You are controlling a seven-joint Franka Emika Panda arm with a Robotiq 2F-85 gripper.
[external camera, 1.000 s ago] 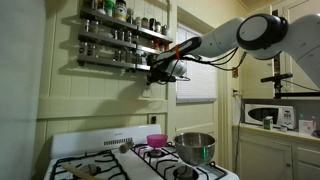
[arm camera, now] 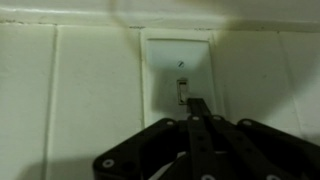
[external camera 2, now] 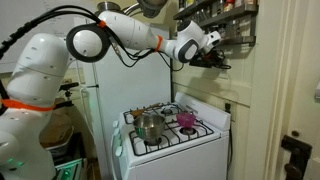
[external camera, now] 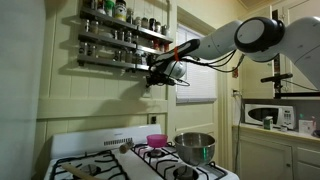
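Note:
A white switch plate (arm camera: pixel 163 70) is fixed to the pale panelled wall in the wrist view, with a small toggle switch (arm camera: pixel 182 88) in its middle. My gripper is shut, nothing visible between its fingers. The tips overlap the lower right of the toggle in that view; whether they touch it I cannot tell. From outside, the gripper (external camera: pixel 153 77) is up against the wall by the end of the spice shelves, and the switch is too small or hidden to make out.
Spice shelves (external camera: pixel 120 45) with jars hang close beside the gripper. Below stands the white stove (external camera 2: pixel 165 148), carrying a steel pot (external camera 2: pixel 150 126) and a pink bowl (external camera 2: pixel 186 119). A microwave (external camera: pixel 269 114) sits on the counter at the right.

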